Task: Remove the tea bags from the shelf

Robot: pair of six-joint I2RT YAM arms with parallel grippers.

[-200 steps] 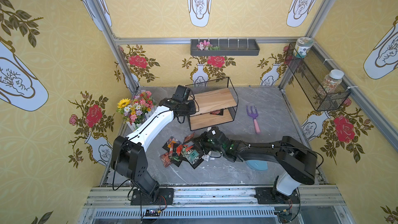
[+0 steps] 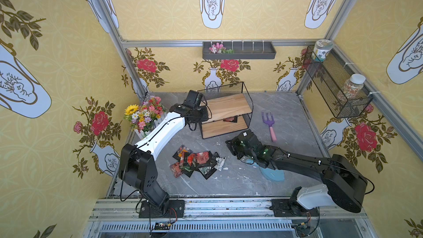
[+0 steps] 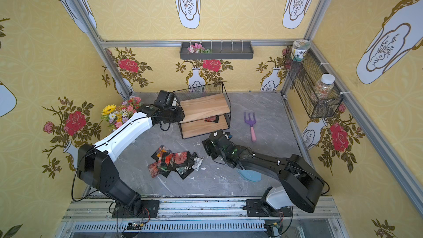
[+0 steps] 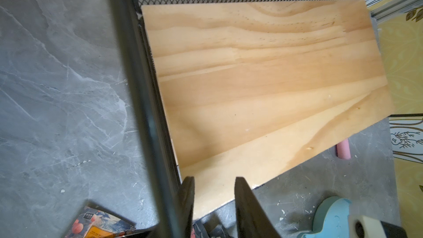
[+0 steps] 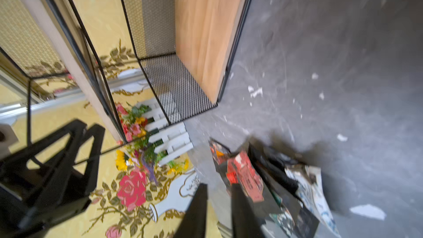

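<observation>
A black wire shelf has two wooden boards, an upper board (image 2: pixel 227 107) and a lower board (image 2: pixel 220 128). One dark red tea bag (image 2: pixel 230 119) lies at the back of the lower board, partly hidden by the upper one. Several tea bags (image 2: pixel 193 160) form a loose pile on the table in front of the shelf. My left gripper is at the shelf's left side over the upper board, fingers apart and nothing between them. Just off the shelf's front right, my right gripper hangs above the table, fingers apart and empty.
A flower pot (image 2: pixel 147 114) stands left of the shelf. To the right lie a purple fork (image 2: pixel 269 125) and a light blue item (image 2: pixel 273 174), partly under the right arm. A mesh basket (image 2: pixel 339 83) with jars hangs on the right wall.
The right gripper let a red tea bag down onto the pile and has moved right and back toward the shelf's front. The left arm has stayed put.
</observation>
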